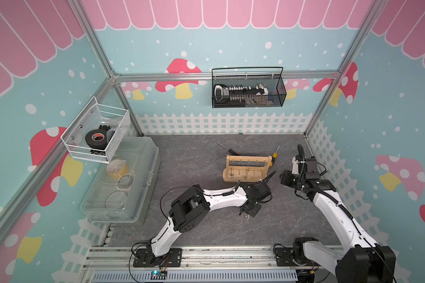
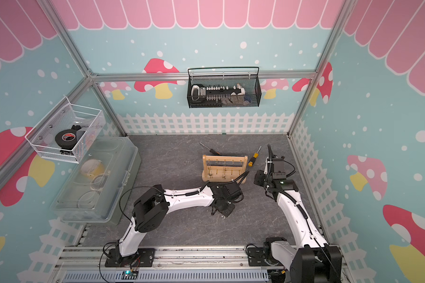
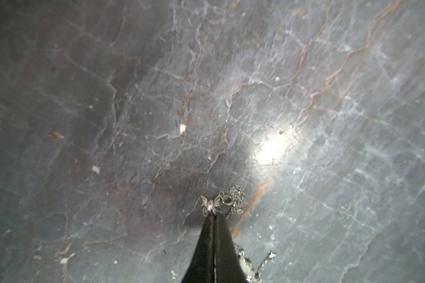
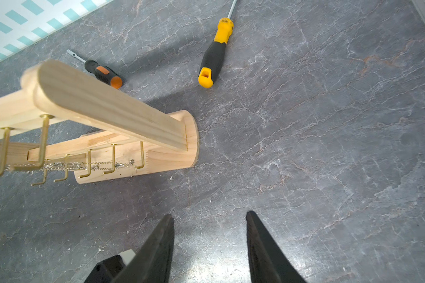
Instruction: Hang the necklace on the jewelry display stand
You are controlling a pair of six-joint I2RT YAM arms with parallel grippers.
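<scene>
A silver necklace [image 3: 236,198] with a butterfly pendant lies in a small heap on the grey table. My left gripper is shut at the pendant; whether any of it is between the tips is unclear. More silver chain [image 3: 250,268] shows beside its fingers. The wooden jewelry stand [image 1: 245,172], with brass hooks, stands behind my left gripper; chains are visible along its hooks in the right wrist view. My right gripper is open and empty, right of the stand.
Two screwdrivers [image 4: 214,56] [image 4: 104,73] lie behind the stand. A lidded clear bin [image 1: 118,188] fills the table's left side. Wire baskets [image 1: 248,101] [image 1: 80,153] hang on the rear and left rails. The right front of the table is fairly clear.
</scene>
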